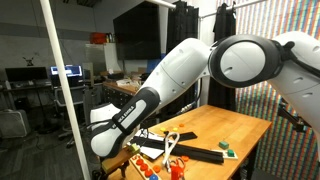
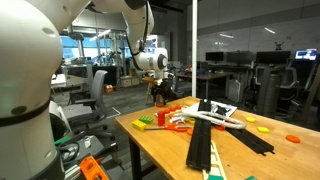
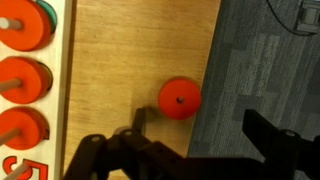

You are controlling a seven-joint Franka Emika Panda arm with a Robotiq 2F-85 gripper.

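A red round disc (image 3: pixel 180 98) with a small dark hole at its centre lies flat on the wooden table near its edge in the wrist view. My gripper is open above it, one finger to each side of the disc's line and nothing between them. At the left of that view stands a light wooden board (image 3: pixel 62 100) with red discs on pegs. In exterior view 1 the gripper (image 1: pixel 115 165) points down at the table's near left end; the single disc cannot be told apart there.
A red cup (image 1: pixel 177 171), a long black bar (image 1: pixel 198 155) and other small items lie across the table in exterior view 1. Beyond the table's edge, grey carpet (image 3: pixel 235 80) shows with a dark cable. The table's far right part is mostly clear.
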